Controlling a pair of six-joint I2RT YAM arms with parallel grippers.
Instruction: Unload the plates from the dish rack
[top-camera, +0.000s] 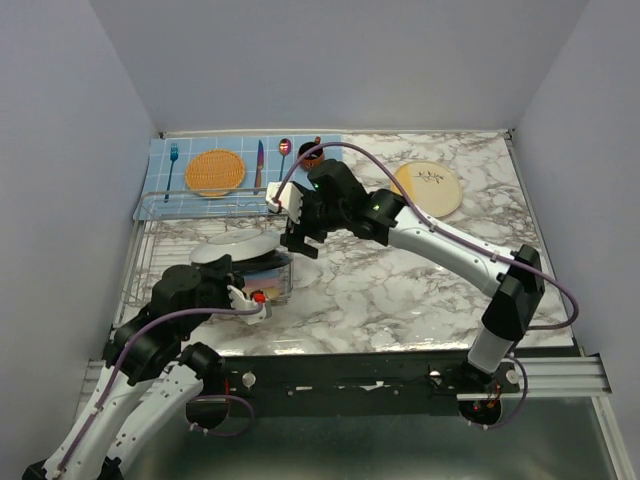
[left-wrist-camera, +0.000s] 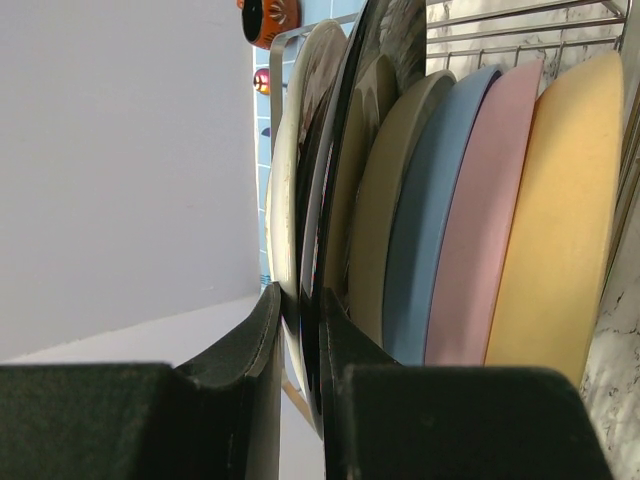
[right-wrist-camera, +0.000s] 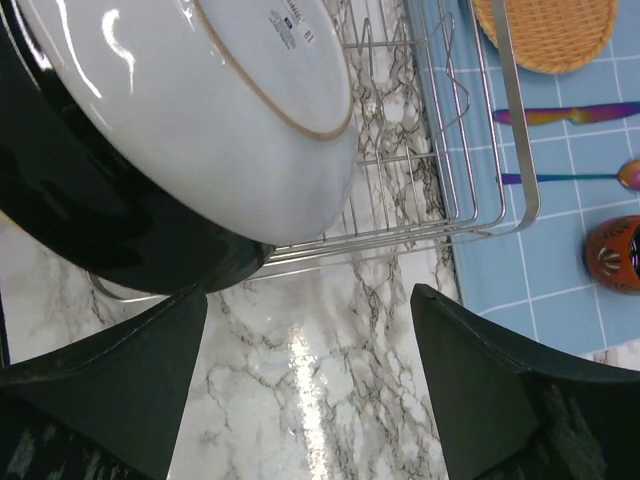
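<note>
A white plate (top-camera: 235, 246) leans over in the wire dish rack (top-camera: 155, 262) with its underside facing up, and a black plate (top-camera: 263, 262) lies against it. In the left wrist view my left gripper is shut on their edges, with the white rim (left-wrist-camera: 284, 200) and dark rim between its fingers. Beside them stand several more plates, among them a blue plate (left-wrist-camera: 430, 220), a pink plate (left-wrist-camera: 488, 215) and a yellow plate (left-wrist-camera: 560, 210). To the right of the white plate, my right gripper is open and empty, the plate edges just beyond its fingers.
On the blue mat (top-camera: 150, 185) behind the rack are a woven trivet (top-camera: 214, 171), cutlery and a brown mug (top-camera: 311, 156), partly hidden by the right arm's cable. A cream plate (top-camera: 430, 188) lies at the back right. Marble counter (top-camera: 370, 300) is free at centre and right.
</note>
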